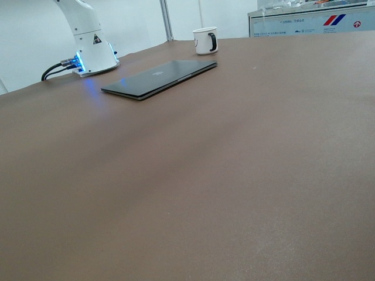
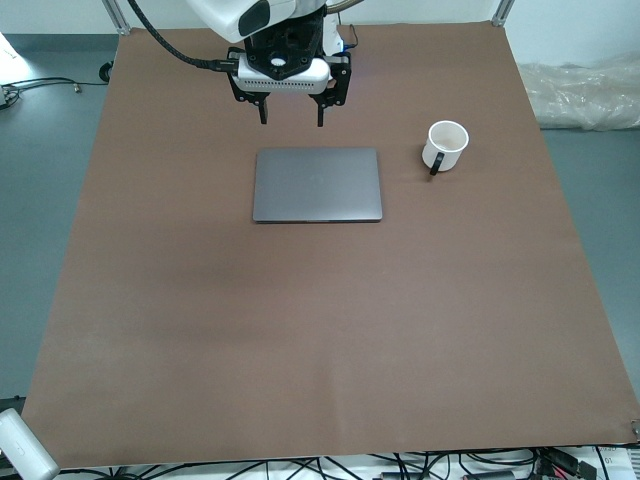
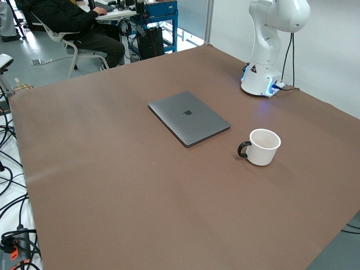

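Note:
A closed grey laptop (image 2: 317, 185) lies flat on the brown table (image 2: 330, 330); it also shows as a dark slab (image 1: 158, 79) in the top view and with its logo up (image 3: 188, 118) in the right view. A white mug (image 2: 445, 145) with a dark handle stands upright to the laptop's right in the left view. My black gripper (image 2: 292, 115) hangs above the table beyond the laptop, its two fingers wide apart, open, with nothing seen between them. The right view shows the white arm base but not the gripper.
The table is clear around laptop and mug, especially its near half. Cables run outside the table's edge (image 3: 22, 163). A person sits at a desk beyond it in the right view.

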